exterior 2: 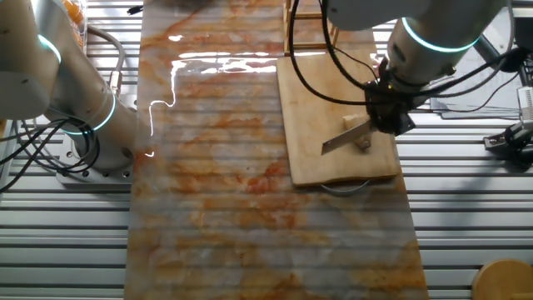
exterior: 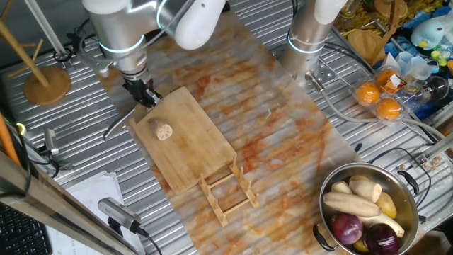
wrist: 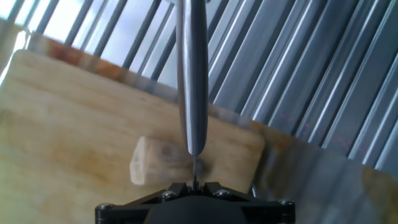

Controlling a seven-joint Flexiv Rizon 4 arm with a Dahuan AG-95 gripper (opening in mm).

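Observation:
My gripper (exterior: 146,99) is shut on a knife, whose metal handle (wrist: 193,81) runs up the middle of the wrist view. Its flat blade (exterior 2: 345,139) juts out over the wooden cutting board (exterior: 191,149) in exterior view 2. On that board lies a stubby beige vegetable piece (exterior: 163,130) with a pale cut face. From the wrist, this piece (wrist: 157,162) shows just left of the knife and is partly covered by it. Whether the blade touches the piece, I cannot tell.
A small wooden rack (exterior: 230,195) adjoins the board's near end. At the lower right stands a steel pot (exterior: 327,212) of potatoes and purple vegetables. The base column of my own arm (exterior: 306,46) rises beyond the marbled mat (exterior: 283,163), whose middle is clear.

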